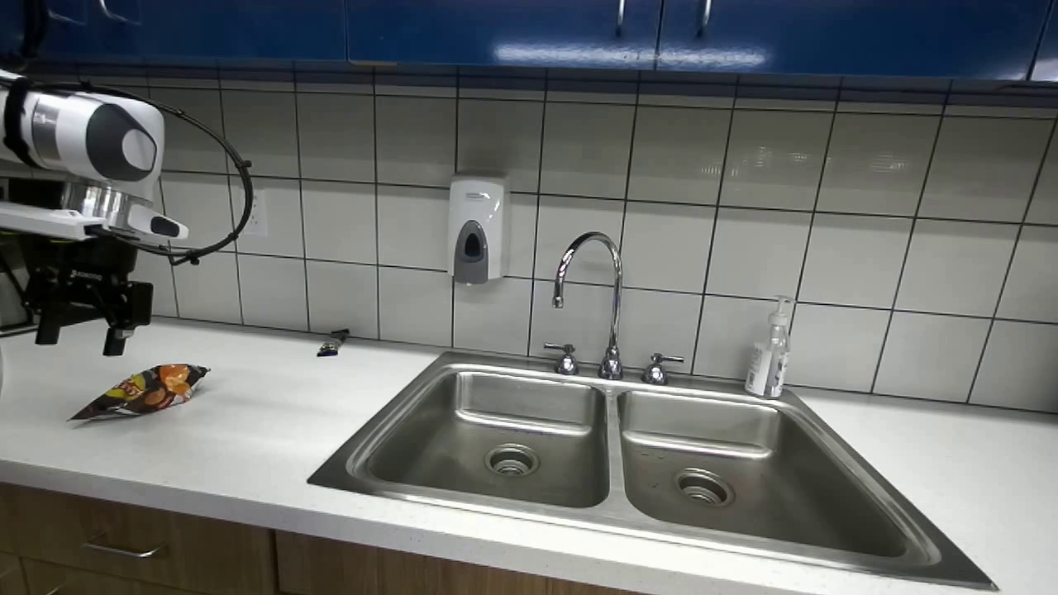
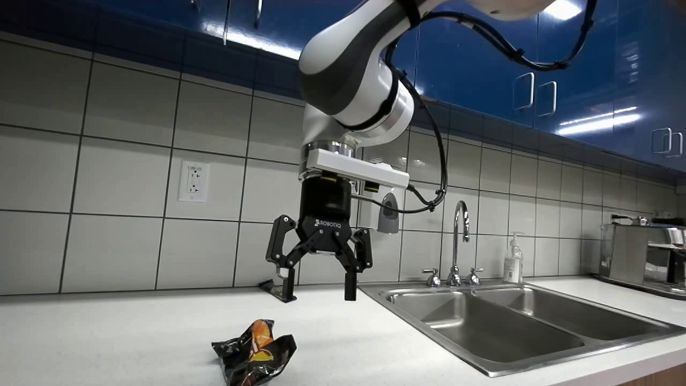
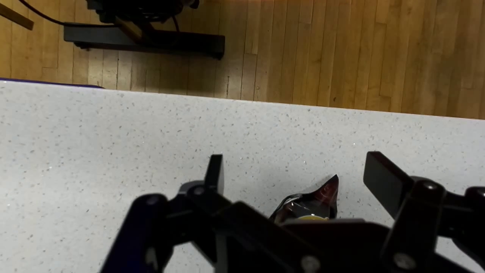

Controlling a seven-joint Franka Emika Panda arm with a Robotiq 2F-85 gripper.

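A crumpled, dark snack bag (image 1: 149,390) with orange and yellow print lies on the white counter, left of the sink. My gripper (image 1: 79,339) hangs above the counter near it, fingers pointing down. In the second exterior view the gripper (image 2: 319,296) is wide open, empty between its fingertips, and the bag (image 2: 255,354) rests lower and to the left in the picture. From the wrist, one pointed end of the bag (image 3: 313,202) shows between the spread fingers; the gripper's body hides the rest.
A small dark packet (image 1: 334,342) lies near the backsplash. To the right is a steel double sink (image 1: 615,486) with a faucet (image 1: 612,307) and a soap bottle (image 1: 769,357). Between bag and sink the counter is bare but for the small dark packet. The wrist view shows the counter's front edge (image 3: 273,101).
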